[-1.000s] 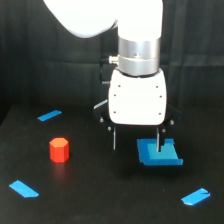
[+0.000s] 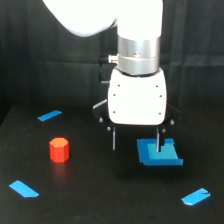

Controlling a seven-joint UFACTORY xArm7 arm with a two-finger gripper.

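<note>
A red hexagonal block point(image 2: 59, 150) stands on the dark table at the left. To its right, a blue flat square point(image 2: 160, 153) lies on the table, with a lighter blue patch on top. My gripper point(image 2: 136, 143) hangs from the white hand near the middle of the view. Its two thin fingers are spread wide apart, and nothing shows between them. The right finger point(image 2: 158, 138) appears in front of the blue square. How high the fingertips are above the table is hard to tell. A clear gap separates the gripper from the red block.
Blue tape strips mark the table at the far left point(image 2: 49, 115), the near left point(image 2: 24, 189) and the near right point(image 2: 195, 197). A dark curtain point(image 2: 45, 60) hangs behind. Bare table lies in front of the gripper.
</note>
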